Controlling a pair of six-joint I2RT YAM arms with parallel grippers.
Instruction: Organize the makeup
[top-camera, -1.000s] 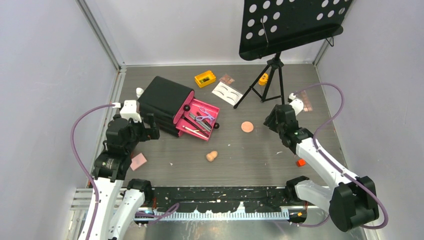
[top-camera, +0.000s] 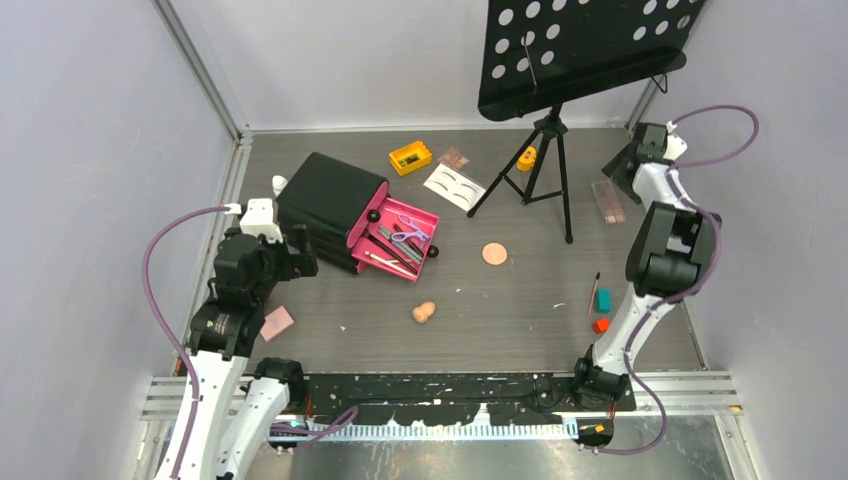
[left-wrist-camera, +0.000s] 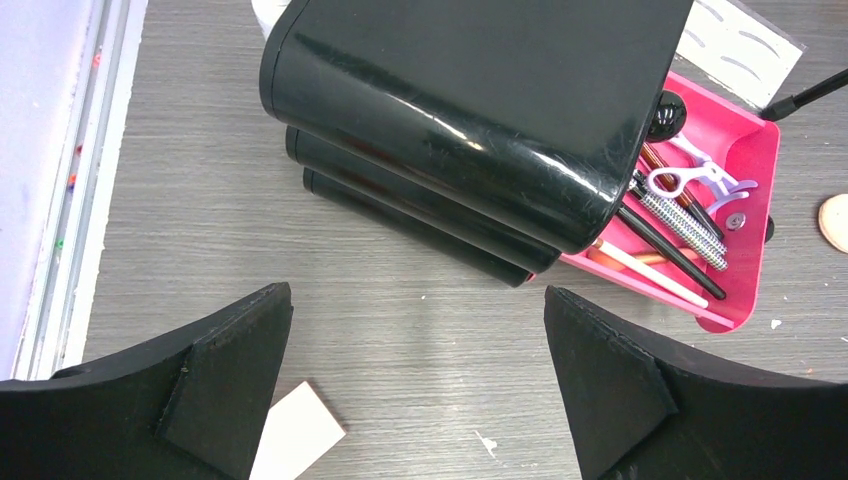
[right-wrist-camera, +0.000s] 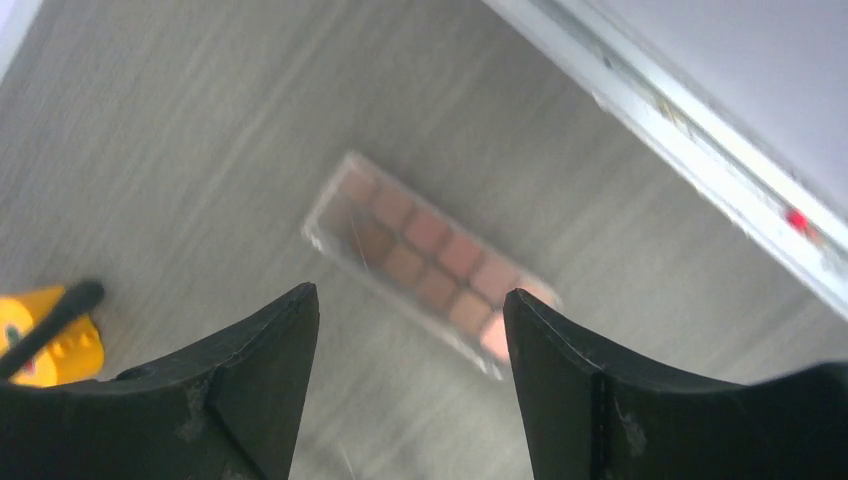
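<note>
A black makeup case (top-camera: 325, 200) has its pink drawer (left-wrist-camera: 742, 240) pulled out, holding purple scissors, brushes and pencils. My left gripper hangs open left of the case, a pink sponge (left-wrist-camera: 295, 430) below it. At the far right, my right gripper is open above a clear eyeshadow palette (right-wrist-camera: 430, 260), nothing between its fingers. A round powder puff (top-camera: 494, 254), a beige egg sponge (top-camera: 424, 312), a lash sheet (top-camera: 455, 186) and another palette (top-camera: 452, 158) lie on the table.
A black music stand (top-camera: 580, 55) stands at the back right, by yellow items (top-camera: 409, 157). A teal block (top-camera: 603, 300), an orange block (top-camera: 601, 325) and a thin pencil lie at the right front. The middle front is fairly clear.
My right arm has swung right and toward the back, from beside the stand to over the palette at the far right. The left arm is unchanged.
</note>
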